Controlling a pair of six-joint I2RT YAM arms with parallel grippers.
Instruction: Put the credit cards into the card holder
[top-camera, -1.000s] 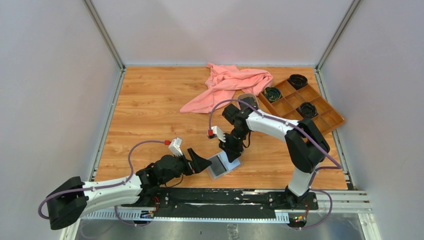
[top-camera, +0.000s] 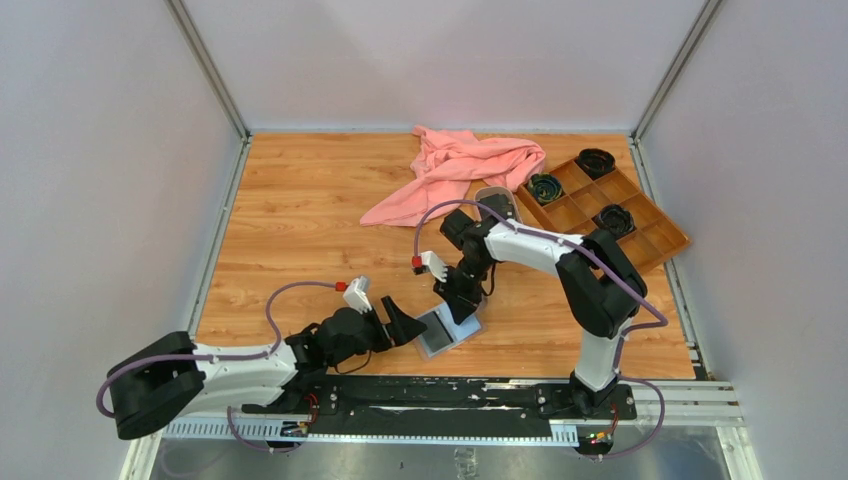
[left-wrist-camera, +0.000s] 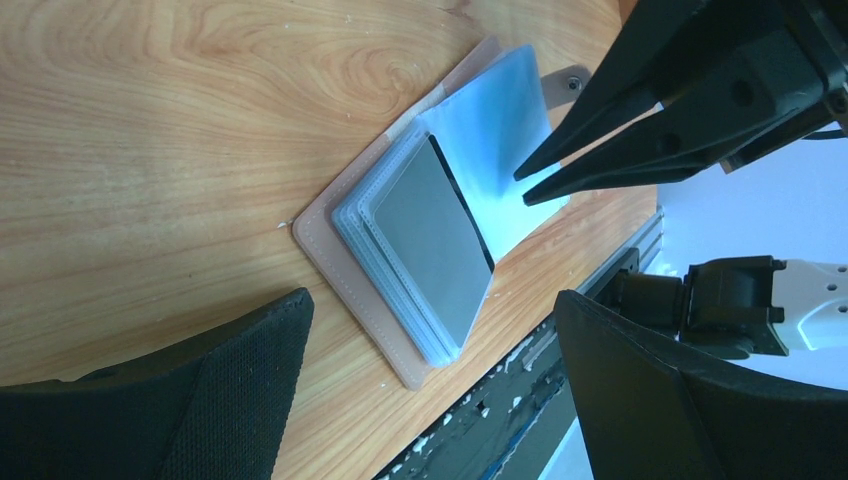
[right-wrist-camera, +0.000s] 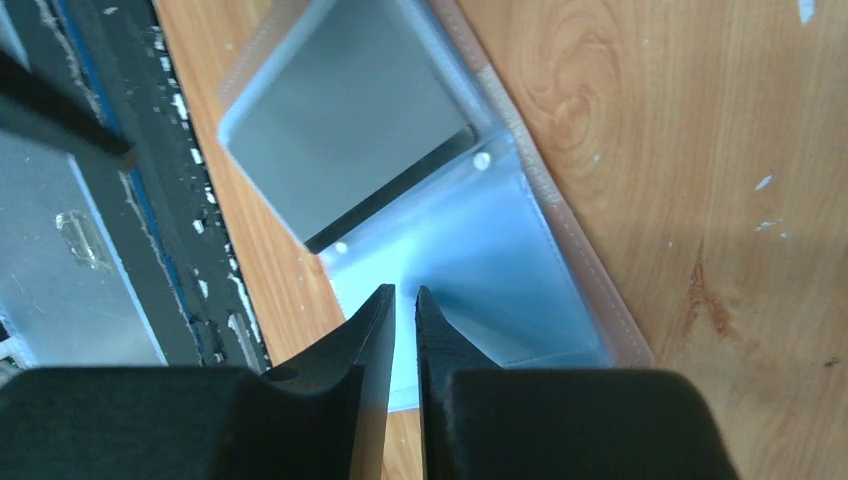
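The card holder (left-wrist-camera: 326, 245) lies spread open on the table, brown cover beneath clear sleeves. A dark grey card (left-wrist-camera: 430, 240) shows in the sleeves on one half, and the other half is a pale blue sleeve (right-wrist-camera: 470, 250). My left gripper is wide open near the grey card's half, its fingers on either side in its wrist view and nothing between them. Over the pale blue half, my right gripper has its tips a narrow gap apart. Nothing shows in that gap. Whether the tips touch the sleeve is hard to tell.
At the back lies a pink cloth (top-camera: 455, 165). A clear box (top-camera: 497, 203) with dark contents stands behind the right arm. The wooden tray (top-camera: 655, 235) at right holds coiled black items. The table's left half is mostly clear; its front edge is close to the holder.
The card holder looks unmoved.
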